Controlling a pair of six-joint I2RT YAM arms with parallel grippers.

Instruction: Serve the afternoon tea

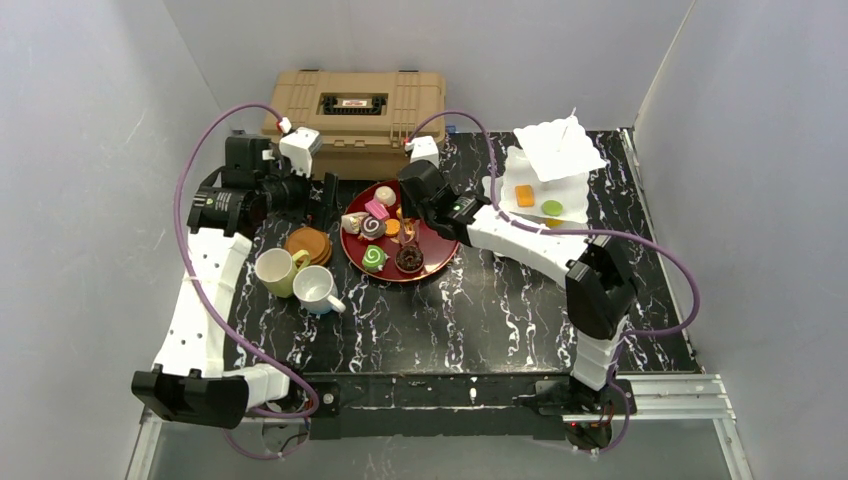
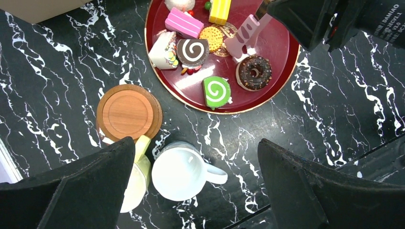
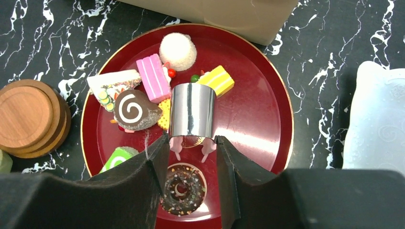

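Note:
A red tray (image 1: 438,262) holds sweets: a chocolate donut (image 2: 253,73), green roll (image 2: 216,91), chocolate roll (image 2: 192,50), pink cake (image 2: 184,23), yellow cake (image 2: 219,10), cake slice and white ball. My right gripper is shut on a metal piece (image 3: 191,107) with pink prongs below, held over the tray's middle, above the donut's far side. My left gripper stands open, high above a white cup (image 2: 176,174), a green mug (image 2: 134,186) and stacked wooden coasters (image 2: 126,114), left of the tray.
A tan case (image 1: 360,140) stands behind the tray. White fancy-edged trays (image 1: 555,150) with coloured pieces lie at right. The front middle of the marble table is clear.

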